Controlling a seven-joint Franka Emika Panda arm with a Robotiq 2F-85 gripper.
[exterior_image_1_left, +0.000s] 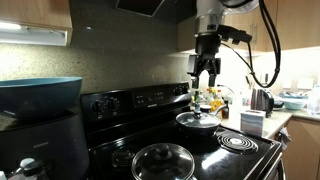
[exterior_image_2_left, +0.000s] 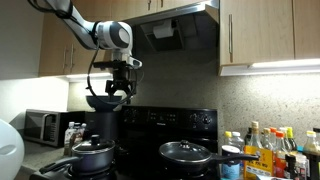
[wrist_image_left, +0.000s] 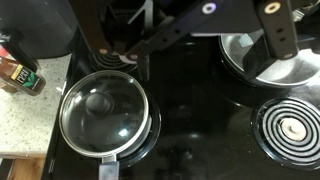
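My gripper (exterior_image_1_left: 204, 80) hangs high above the stove, its two dark fingers spread apart with nothing visible between them. A saucepan with a clear glass lid (wrist_image_left: 103, 115) sits on the left front of the stove, its handle toward the front edge. Farther right stands a wider dark pan (exterior_image_2_left: 187, 152), also under a glass lid (exterior_image_1_left: 197, 118). In the wrist view, the gripper's dark parts cover the top, while the saucepan appears below them and part of the wide pan (wrist_image_left: 240, 65) at upper right. Both pans are well below the fingers and apart from them.
An empty coil burner (exterior_image_1_left: 237, 142) is at the stove's right front. A blue bowl (exterior_image_1_left: 40, 97) rests on a black appliance (exterior_image_1_left: 40, 145) at left. Several bottles (exterior_image_2_left: 270, 145) crowd the right counter. A range hood (exterior_image_2_left: 172, 32) overhangs the stove.
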